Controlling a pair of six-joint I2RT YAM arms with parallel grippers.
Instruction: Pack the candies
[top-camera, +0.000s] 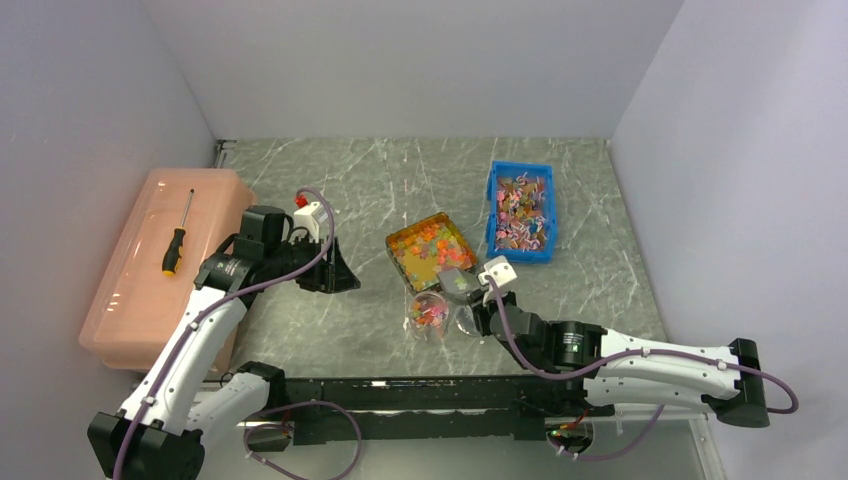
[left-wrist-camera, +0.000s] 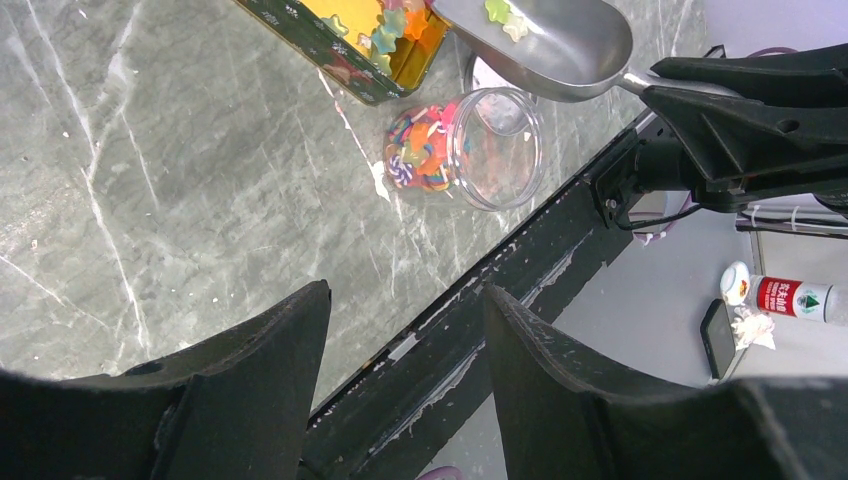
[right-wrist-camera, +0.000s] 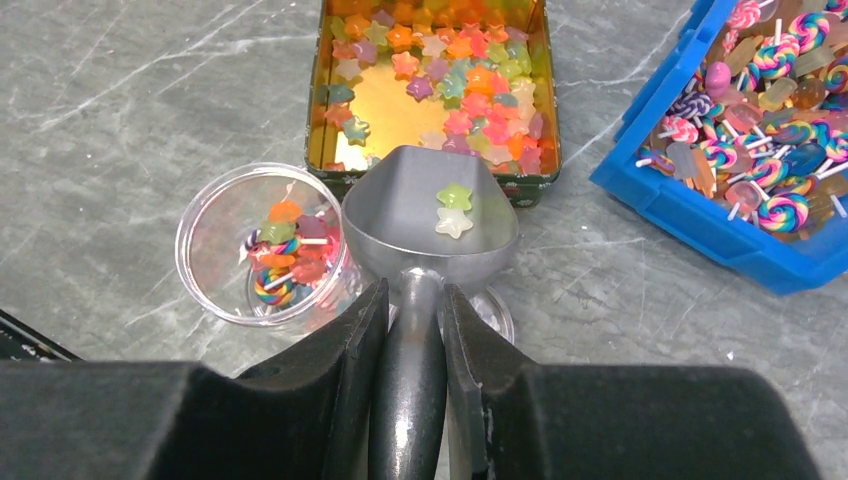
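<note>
A metal scoop (right-wrist-camera: 400, 215) has its handle pinched by my right gripper. Two star candies, one green and one white (right-wrist-camera: 454, 223), lie in its bowl. The scoop hangs between the clear jar (right-wrist-camera: 205, 245) and the gold tin (right-wrist-camera: 318, 120), beside the jar's mouth. Inside the jar are mixed candies (left-wrist-camera: 425, 150), lollipops and stars among them. Many star candies (right-wrist-camera: 470, 75) lie in the tin, with bare floor showing on one side. At the left of the table, my left gripper is open and empty.
A blue basket (right-wrist-camera: 690, 215) of lollipops and other candies stands to the right. The clear round lid (left-wrist-camera: 490, 85) lies beside the jar, partly under the scoop. A pink box (top-camera: 130, 290) with a screwdriver (top-camera: 175, 240) on it stands far left. The back left of the table is clear.
</note>
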